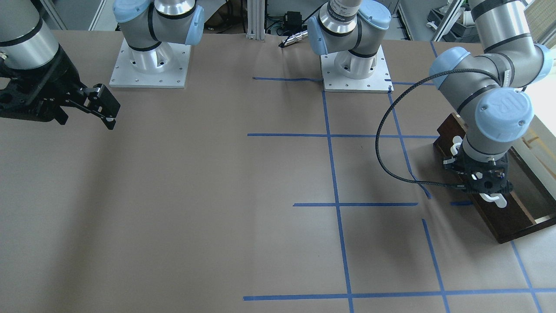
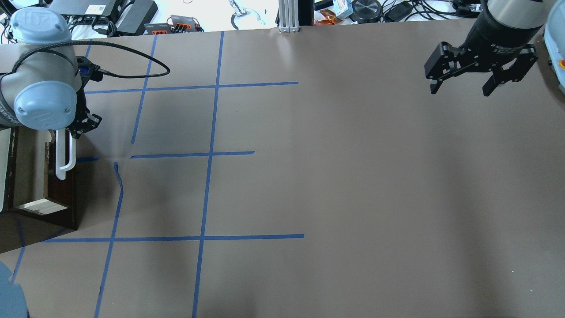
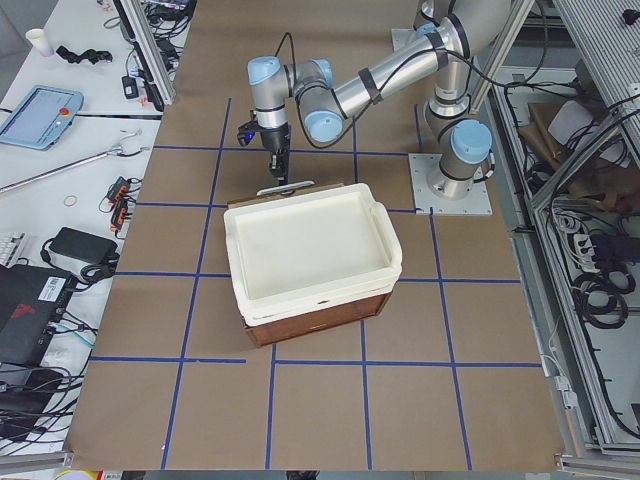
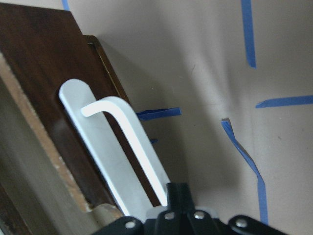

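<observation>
A dark wooden box with a drawer (image 1: 498, 224) stands at the right of the front view, a white tray (image 3: 312, 250) on top in the left view. On the drawer's front is a white handle (image 4: 139, 142), also seen at the top view's left edge. My gripper is at this handle, pointing down; its black fingers meet at the lower edge of the wrist view over the handle's bar. They look closed, but whether the bar is between them is hard to tell.
Other arms (image 1: 354, 31) stand at the back, and a black gripper (image 2: 479, 66) hangs at the top view's right. The taped floor left of the box is clear.
</observation>
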